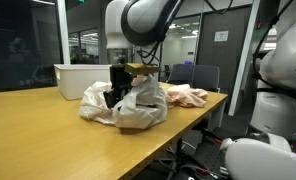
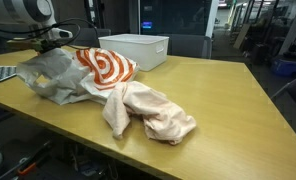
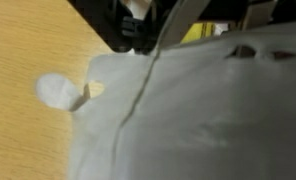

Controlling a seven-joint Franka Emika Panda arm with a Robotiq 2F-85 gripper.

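Observation:
A whitish-grey bag (image 1: 142,108) with a crumpled surface stands on the table below my gripper (image 1: 118,91). My fingers are shut on a yellow bottle at its upper edge. In exterior view 2 the bag (image 2: 52,74) lies at the left, with my gripper (image 2: 56,42) over it. Much of the wrist view is filled by the bag's pale, blurred sheet (image 3: 208,105), which reaches up to the dark gripper. An orange-and-white patterned cloth or bag (image 2: 106,67) lies beside it.
A pink cloth (image 2: 148,110) lies on the table near its front edge. Behind stands a white box (image 2: 126,50). The table (image 2: 233,100) is bare on the right of exterior view 2. Chairs (image 1: 196,77) stand beyond the table.

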